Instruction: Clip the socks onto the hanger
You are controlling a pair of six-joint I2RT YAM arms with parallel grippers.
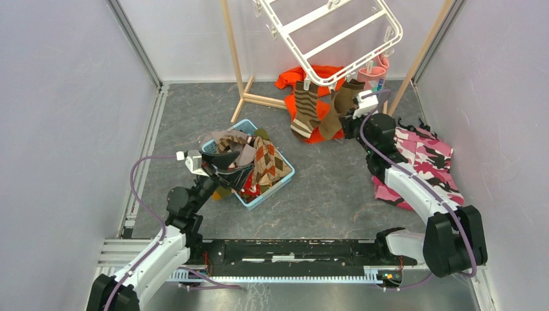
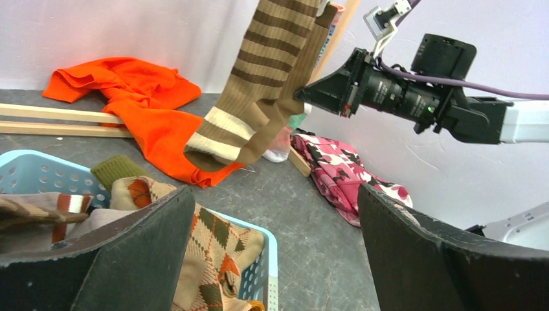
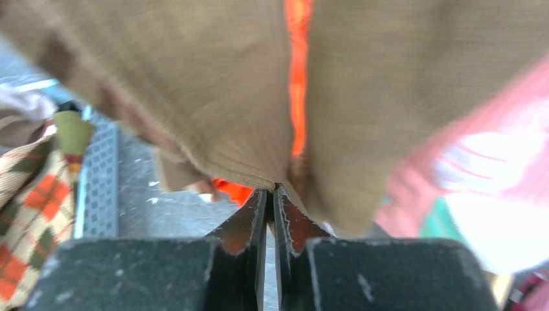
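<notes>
A white clip hanger [image 1: 311, 48] hangs at the back. Olive-brown striped socks [image 1: 305, 107] [image 2: 259, 78] hang from its front edge; pink socks [image 1: 371, 76] hang to the right. My right gripper [image 1: 349, 123] is shut on one brown sock, pinching its fabric. My left gripper [image 1: 233, 168] is open over a blue basket [image 1: 281, 184] [image 2: 268, 253] of mixed socks, with nothing held between its fingers.
An orange cloth [image 2: 149, 129] lies behind the hanging socks. Wooden stand legs [image 1: 259, 100] rest on the floor. A pink camouflage bag [image 1: 421, 168] lies at the right. The centre front floor is clear.
</notes>
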